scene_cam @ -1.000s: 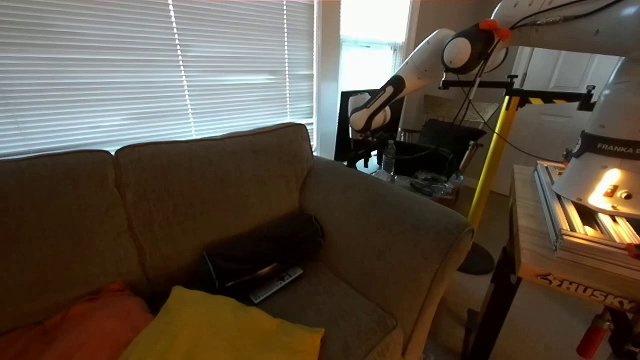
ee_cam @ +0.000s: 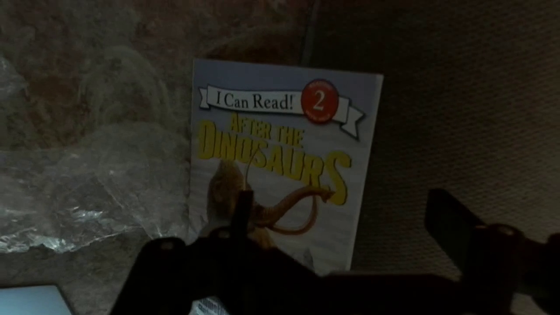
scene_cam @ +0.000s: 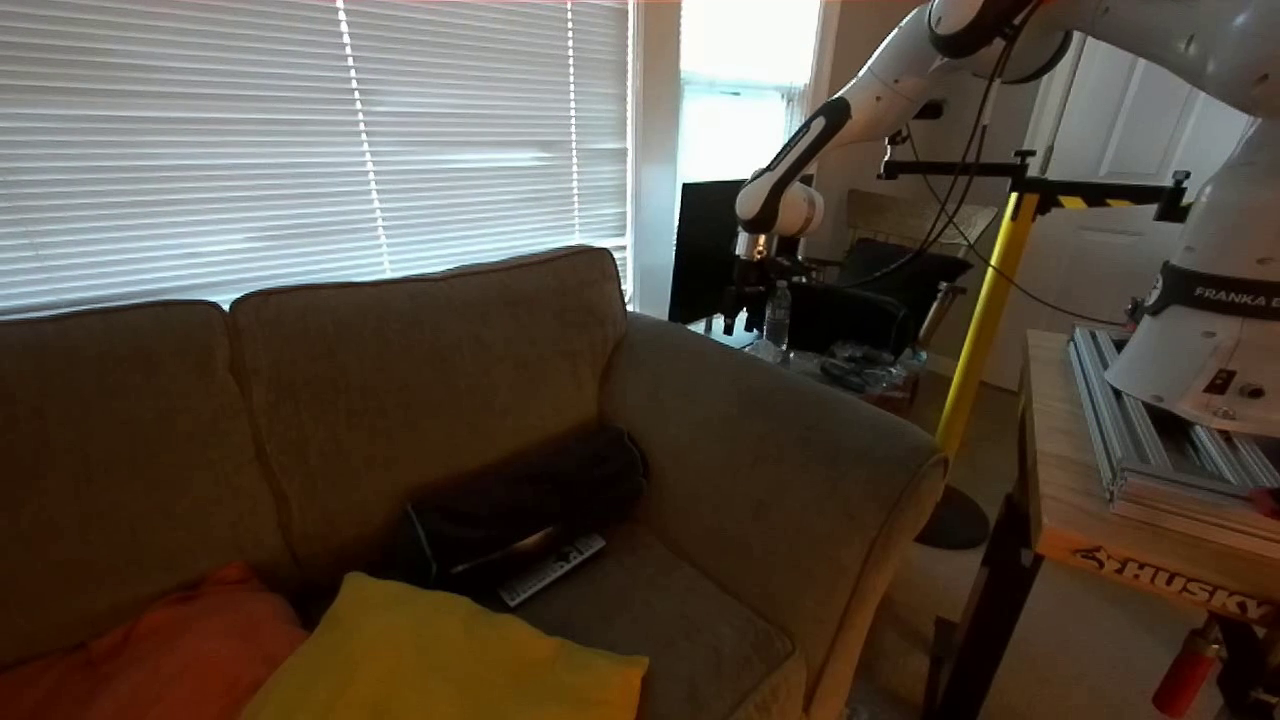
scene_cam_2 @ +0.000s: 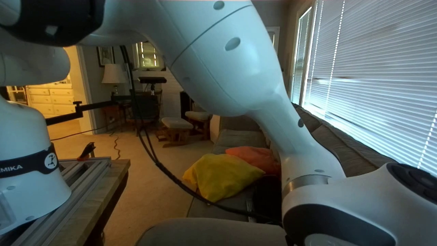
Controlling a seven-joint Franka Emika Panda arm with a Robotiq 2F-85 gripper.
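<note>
In the dark wrist view, a children's book [ee_cam: 283,131] titled "After the Dinosaurs" lies cover up below my gripper. The fingers stand wide open. One finger [ee_cam: 243,210] overlaps the cover in the view, while the other appears beyond the book's right edge, over dark textured fabric. Nothing is held between them. The lower part of the book is hidden behind the gripper body. From exterior view 1, the gripper [scene_cam: 746,310] hangs behind the sofa arm, near a clear bottle [scene_cam: 777,317]; the book cannot be seen there.
Crumpled clear plastic [ee_cam: 105,183] lies left of the book, with a pale flat object [ee_cam: 31,302] at the lower left corner. The sofa arm [scene_cam: 768,408] stands close to the gripper. On the sofa are a remote [scene_cam: 552,569], a dark bag [scene_cam: 528,498] and a yellow pillow [scene_cam: 444,660].
The arm's wrist and gripper have shifted to the right in exterior view 1, and the forearm has swung along. The bright light on the robot's base is gone. The sofa items are unmoved.
</note>
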